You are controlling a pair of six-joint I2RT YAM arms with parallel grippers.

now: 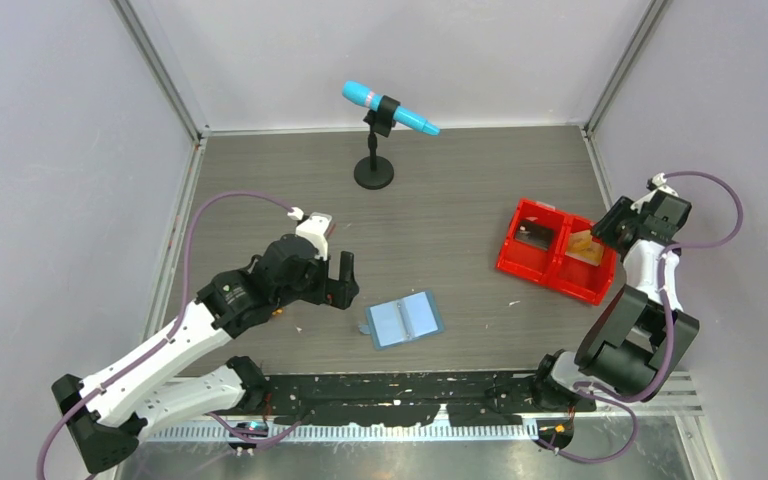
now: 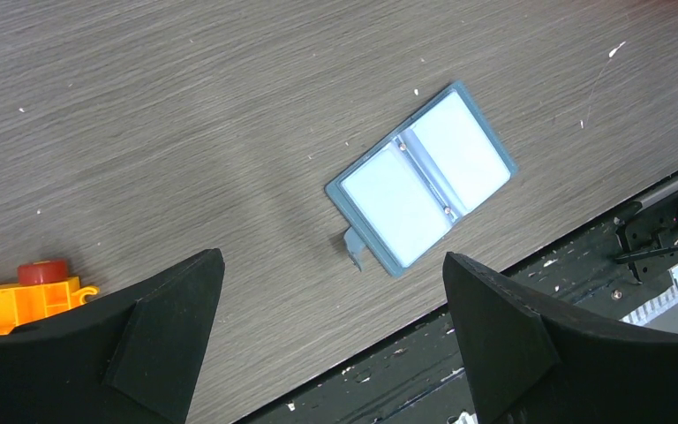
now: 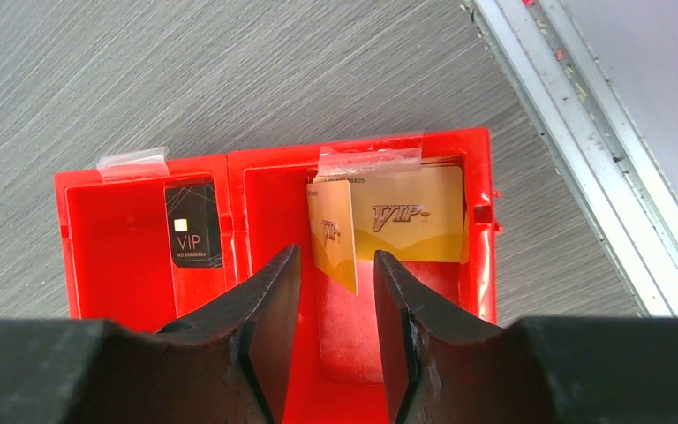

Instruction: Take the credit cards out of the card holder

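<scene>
An opened blue card holder [image 2: 419, 181] with pale, translucent pockets lies flat on the table, left of the red box in the top view. Above and to its left, my left gripper [image 1: 348, 278] is open and empty, its fingers [image 2: 163, 327] wide apart in its wrist view. Gold VIP cards [image 3: 415, 216] are in the right compartment of the red box [image 3: 238, 163]; one of them stands at an angle against the other. A black VIP card [image 3: 196, 238] is in the left compartment. My right gripper is over the right compartment, open, nothing between its fingers.
A blue microphone-like object [image 1: 392, 106] on a black stand [image 1: 373, 172] is at the back. An orange piece with a red knob [image 2: 18, 305] lies near the left arm. Bare table separates the card holder from the red box.
</scene>
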